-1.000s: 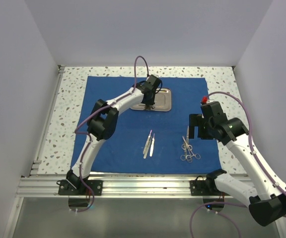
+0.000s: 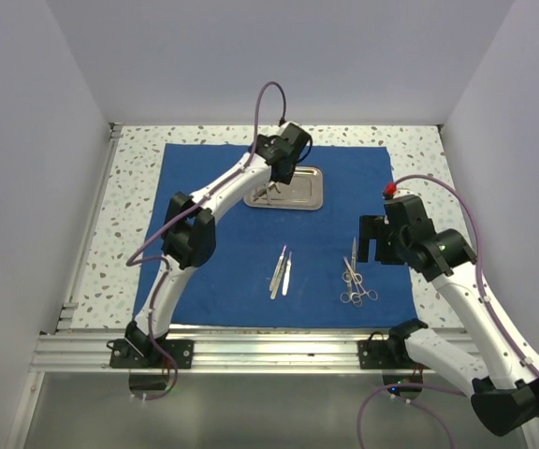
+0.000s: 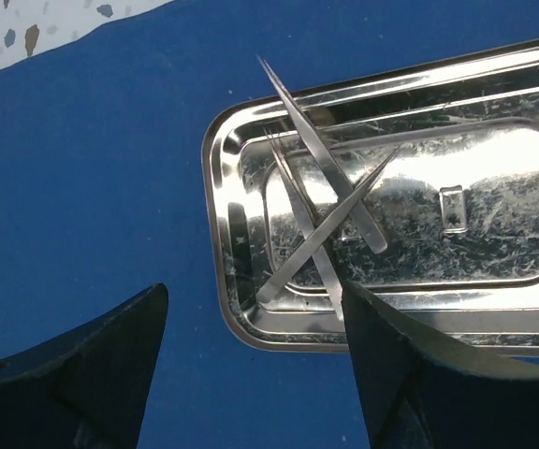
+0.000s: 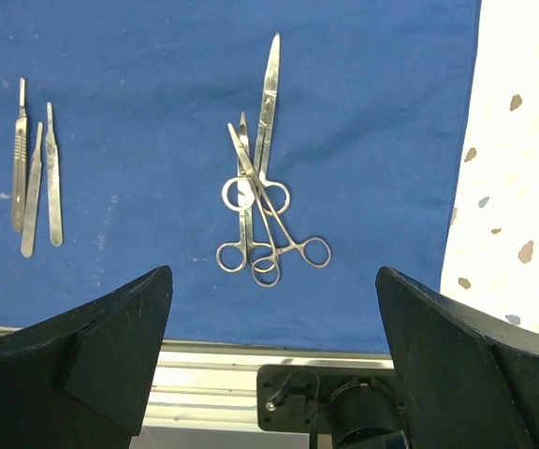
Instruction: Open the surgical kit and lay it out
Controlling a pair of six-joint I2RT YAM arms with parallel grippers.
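Note:
The metal tray [image 2: 309,191] rests at the far middle of the blue cloth. In the left wrist view, three slim tweezers lie crossed at its left end: one uppermost [image 3: 322,154], another slanting the opposite way [image 3: 298,257], a third partly beneath [image 3: 327,271]. My left gripper hangs over that end, open and empty. Near the cloth's front right, straight scissors [image 4: 269,103] and clamp-like instruments [image 4: 290,234] lie overlapping. Open and empty, my right gripper is above them. Three slender handles [image 4: 54,178] lie side by side at the front middle.
Blue cloth [image 2: 232,281] covers most of the speckled table [image 2: 96,253]. Free cloth surrounds the handles and stretches right of the tray. A metal rail [image 2: 279,346] runs along the front edge, and grey walls stand at both sides.
My left gripper has risen from low over the tray, moving slightly away to the back, and the tweezers show more clearly below it. The right arm has shifted slightly.

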